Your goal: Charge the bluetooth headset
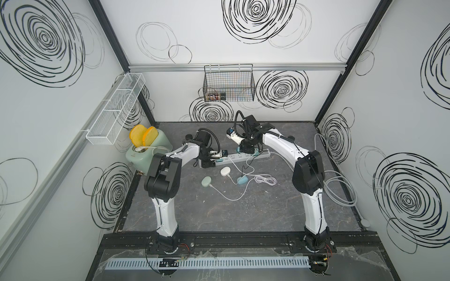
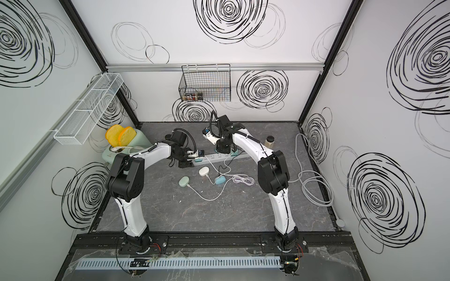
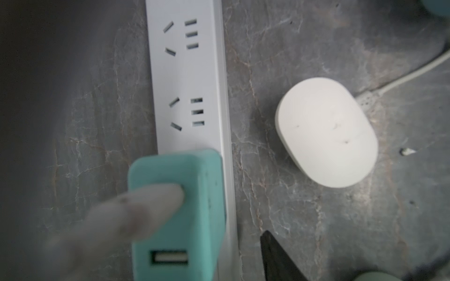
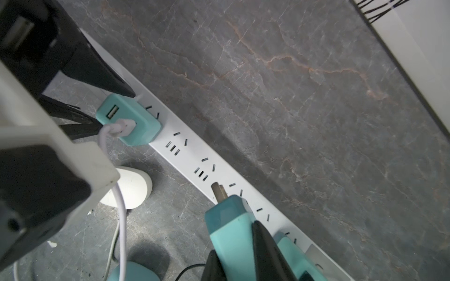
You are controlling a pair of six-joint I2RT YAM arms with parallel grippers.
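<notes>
A teal adapter sits on the white power strip with a white cable plugged into it. Around it stand the parted fingers of my left gripper, still open; one dark finger shows in the left wrist view. My right gripper is shut on a second teal adapter, whose bare prongs point out above the strip, clear of the sockets. Rounded cases lie in front of the strip: a white one with a cable, a green one with a cable, and a blue one.
Another teal adapter is on the strip's right part. Empty sockets lie between the adapters. White coiled cable rests beside the blue case. A green container with yellow items stands at left. The table's front is bare.
</notes>
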